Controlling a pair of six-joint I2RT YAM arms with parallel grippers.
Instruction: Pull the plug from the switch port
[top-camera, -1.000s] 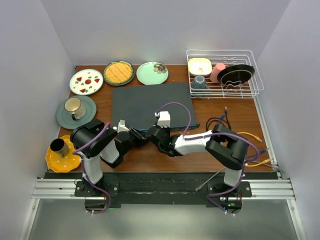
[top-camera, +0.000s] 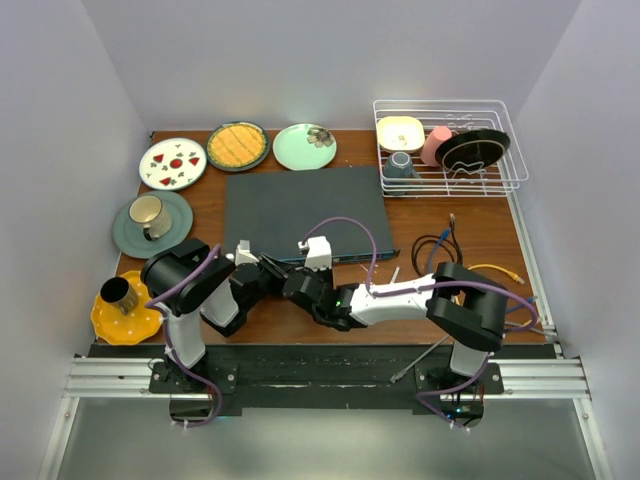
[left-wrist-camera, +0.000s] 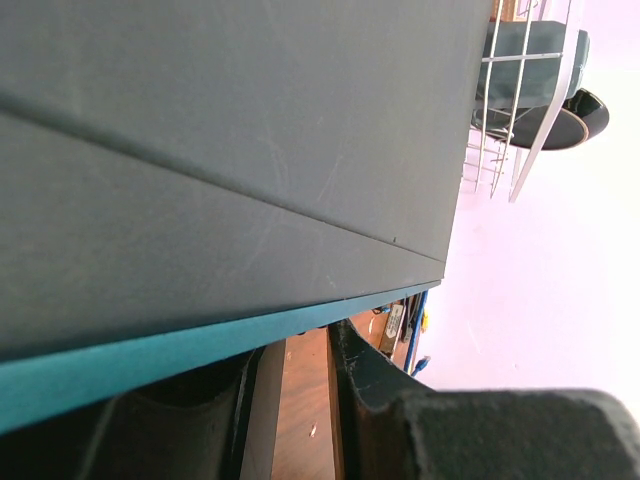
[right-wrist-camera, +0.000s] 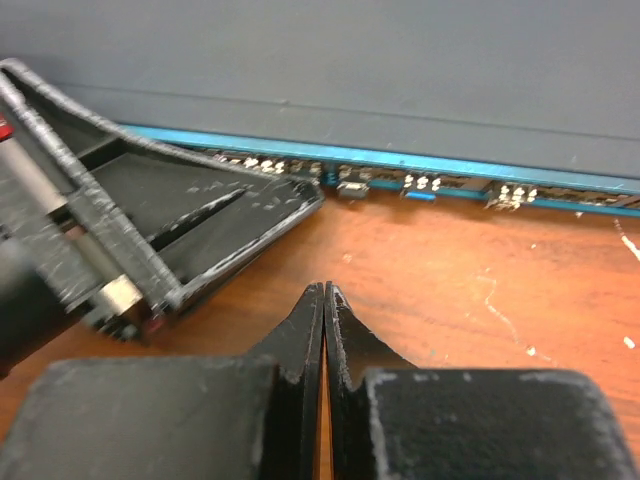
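Note:
The dark grey switch (top-camera: 305, 210) lies on the wooden table, its blue-edged port side (right-wrist-camera: 420, 185) facing the arms. In the right wrist view my right gripper is shut below the row of ports, nothing between its fingertips. The other gripper's dark body fills the left of that view, at the switch's front. In the left wrist view my left gripper is at the switch's blue edge (left-wrist-camera: 230, 330), fingers apart, their tips partly hidden under that edge. Whether a plug is between them I cannot tell.
Plates and mugs stand to the left and behind the switch. A wire rack (top-camera: 450, 185) with dishes is at back right. Loose cables (top-camera: 500, 270) lie on the right of the table. Bare table (right-wrist-camera: 470, 300) shows before the switch.
My right arm has shifted a little toward the front edge and leftward from its earlier pose. The left arm shows no clear movement in the top view.

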